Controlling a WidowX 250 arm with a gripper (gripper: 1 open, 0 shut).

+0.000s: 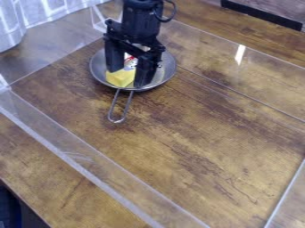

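Observation:
My black gripper [130, 63] hangs over a grey metal pan [163, 72] at the upper middle, fingers apart and open. A yellow block [120, 77] lies in the pan below and between the fingers. A small white-and-red item shows behind the gripper, partly hidden. The pan's wire handle [117, 116] points toward the front.
Clear plastic walls [60, 147] run along the left and lower edge, with another at the lower right. The wooden floor [209, 142] is bare to the right and in front of the pan.

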